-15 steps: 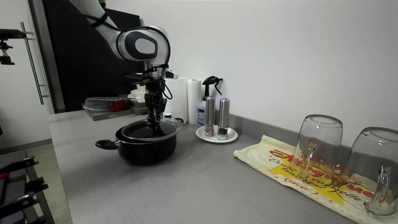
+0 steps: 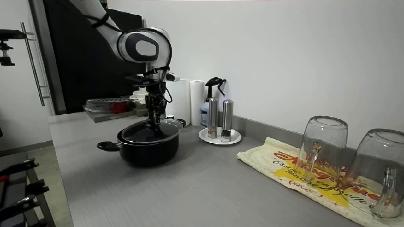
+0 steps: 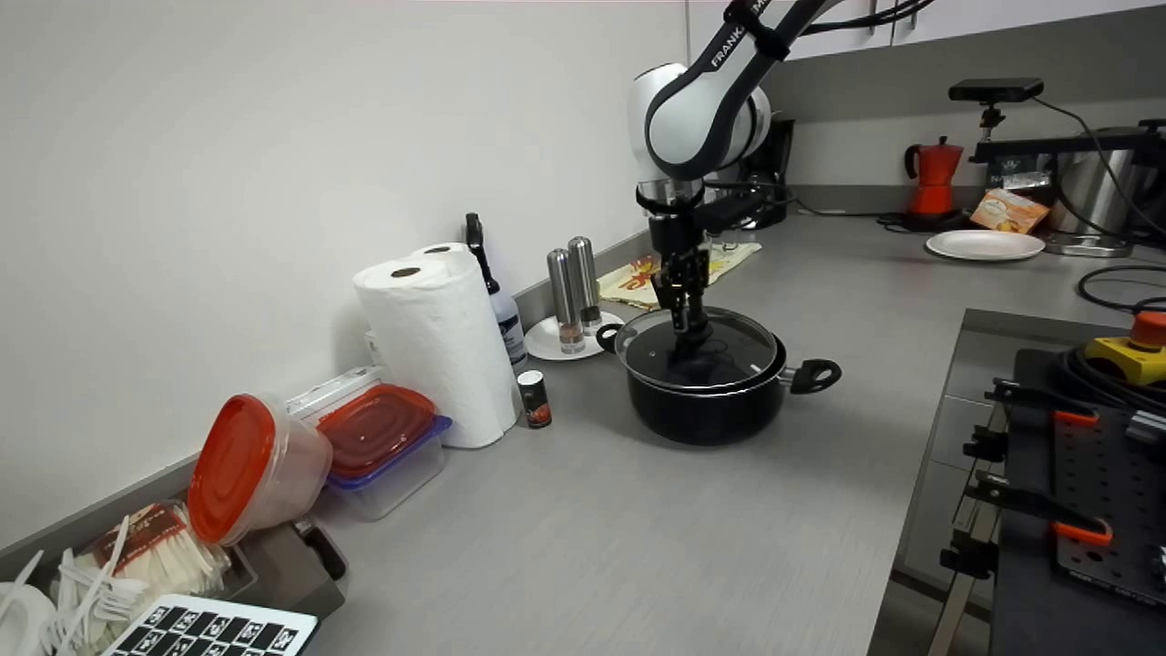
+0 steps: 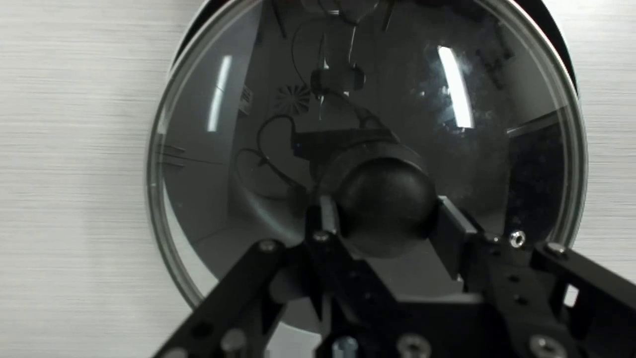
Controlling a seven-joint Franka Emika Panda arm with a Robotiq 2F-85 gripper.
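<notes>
A black pot (image 2: 148,155) with two black side handles stands on the grey counter. Over its opening is a round glass lid (image 3: 735,346) with a metal rim; in exterior view 1 it sits slightly off-centre and a little tilted, so I cannot tell whether it is fully seated. My gripper points straight down above the lid, shut on its round black knob (image 4: 386,200), with one finger pad on either side. In the wrist view the lid fills most of the frame, and dark pot edge shows past its upper rim.
Behind the pot, a white plate (image 2: 237,137) holds two metal grinders, near paper towel rolls (image 3: 426,317) and a spray bottle (image 3: 505,315). A small spice jar (image 3: 535,399) stands close by. Glass mugs (image 2: 322,147) rest on a cloth. The counter in front is clear.
The lid, held by its knob, has moved slightly left and down in exterior view 1 and covers the pot's opening more. The pot has not visibly moved.
</notes>
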